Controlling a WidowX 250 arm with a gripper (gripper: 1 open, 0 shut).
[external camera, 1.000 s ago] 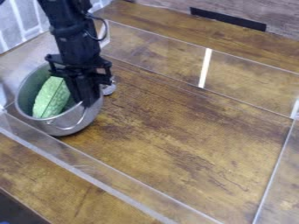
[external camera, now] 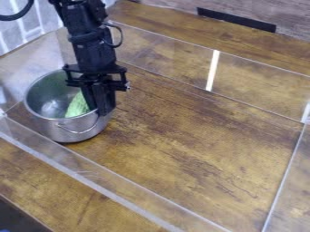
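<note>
A black robot gripper [external camera: 97,95] reaches down over a steel pot [external camera: 61,125] at the left side of the camera view, its lower end at the pot's right-hand part. A green oblong object [external camera: 78,107] lies inside the pot, mostly hidden behind the gripper. Whether anything is between the fingers cannot be seen clearly.
Clear walls or rails border a wide bare wooden surface [external camera: 206,154], which is free to the right of the pot. A dark slot [external camera: 237,23] is at the back right.
The gripper and the pot have shifted right together, and the gripper now covers much of the green object, which shows less than before.
</note>
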